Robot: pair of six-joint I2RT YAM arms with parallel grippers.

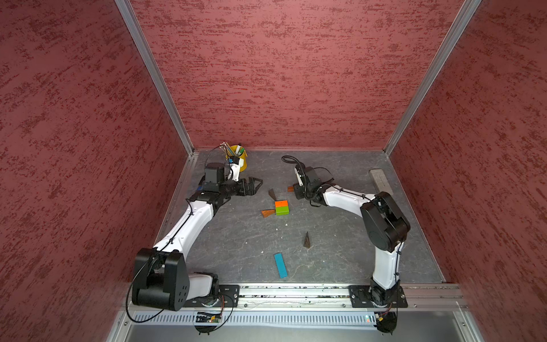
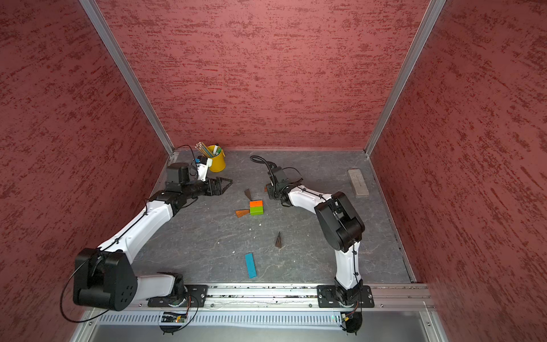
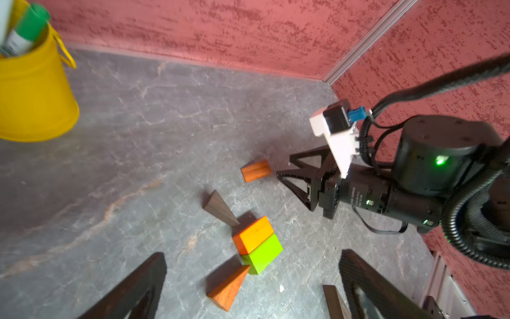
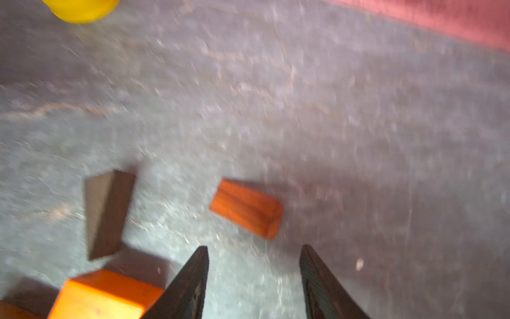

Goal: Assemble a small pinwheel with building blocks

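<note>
An orange block (image 3: 252, 234) and a green block (image 3: 262, 252) lie side by side near mid-table. An orange triangular piece (image 3: 227, 287) lies to their left, a dark triangular piece (image 3: 217, 208) behind them, another dark piece (image 1: 307, 240) toward the front. A small reddish-brown block (image 4: 245, 208) lies just beyond my right gripper, whose fingers stand apart with nothing between. My left gripper hangs open above the blocks in its wrist view, empty. A blue bar (image 1: 280, 265) lies near the front edge.
A yellow bucket of pens (image 1: 237, 163) stands at the back left. A grey slab (image 1: 380, 181) lies at the back right. The front half of the table is mostly clear.
</note>
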